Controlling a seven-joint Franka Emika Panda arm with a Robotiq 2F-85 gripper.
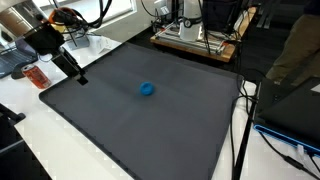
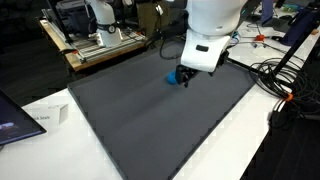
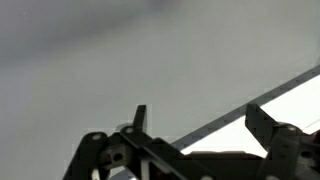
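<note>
A small round blue object lies on the dark grey mat. In the second exterior view the blue object shows partly behind my arm. Over the mat's edge nearest the arm hangs my gripper, well apart from the blue object. From the wrist, the two fingers of the gripper stand wide apart, open with only bare grey mat and a strip of white table below. Nothing is between them.
A red-and-white can stands beside the mat's corner near the arm. Black cables lie on the white table. A wooden-topped stand is beyond the mat. Most of the mat is clear.
</note>
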